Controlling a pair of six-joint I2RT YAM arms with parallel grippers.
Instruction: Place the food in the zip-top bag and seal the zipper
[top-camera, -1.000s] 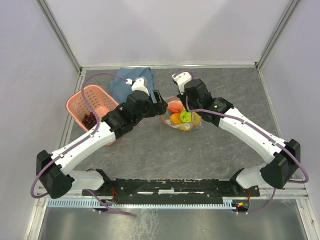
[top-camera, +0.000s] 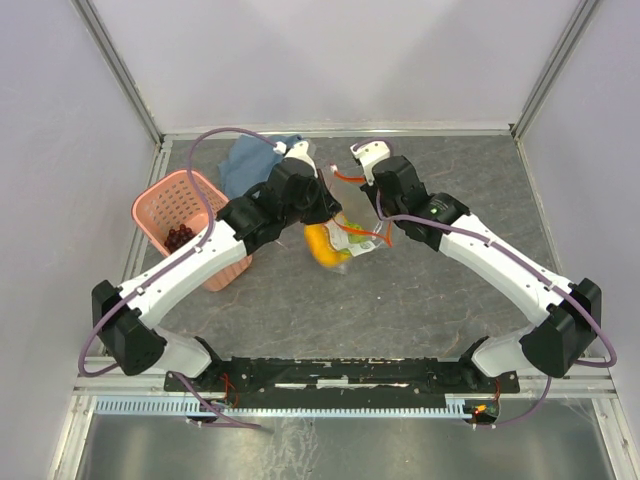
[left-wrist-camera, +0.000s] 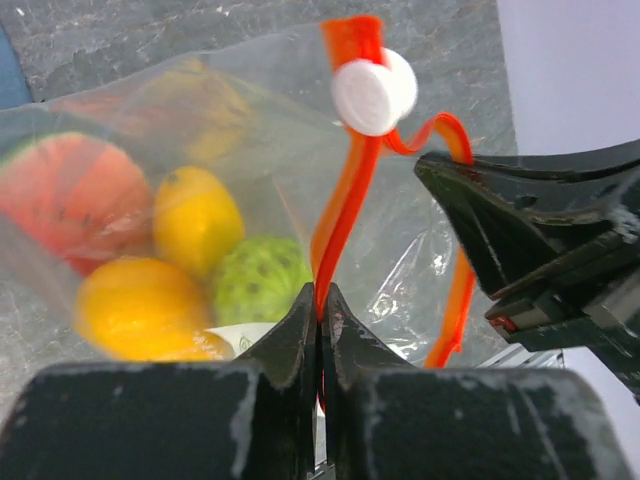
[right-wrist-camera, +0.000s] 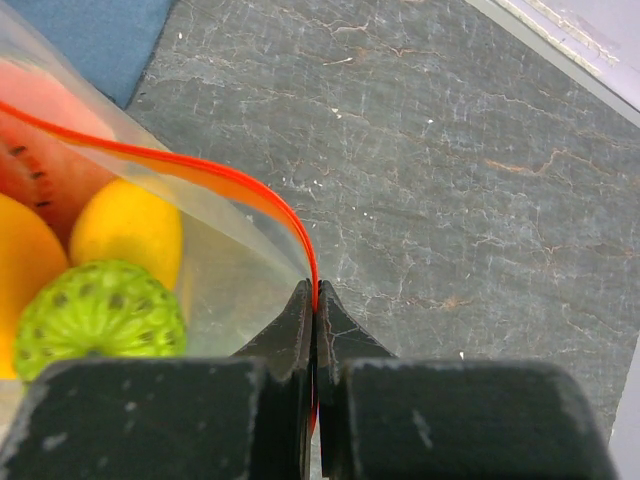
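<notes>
The clear zip bag (top-camera: 347, 257) hangs between both grippers, holding plastic food: a watermelon piece (left-wrist-camera: 72, 195), yellow pieces (left-wrist-camera: 196, 222) and a green piece (right-wrist-camera: 100, 320). My left gripper (top-camera: 321, 200) is shut on the bag's orange zipper edge, with a white slider (left-wrist-camera: 372, 95) just above its fingertips in the left wrist view. My right gripper (top-camera: 368, 182) is shut on the other end of the bag's rim; in the right wrist view the orange edge (right-wrist-camera: 245, 190) runs down into its fingertips (right-wrist-camera: 314, 305).
A pink basket (top-camera: 152, 213) with dark grapes (top-camera: 180, 238) stands at the left. A blue cloth (top-camera: 242, 160) lies at the back. The table is clear at the right and in front.
My left gripper was open about a second ago and has now shut on the bag's edge. The bag is lifted and stretched between the grippers.
</notes>
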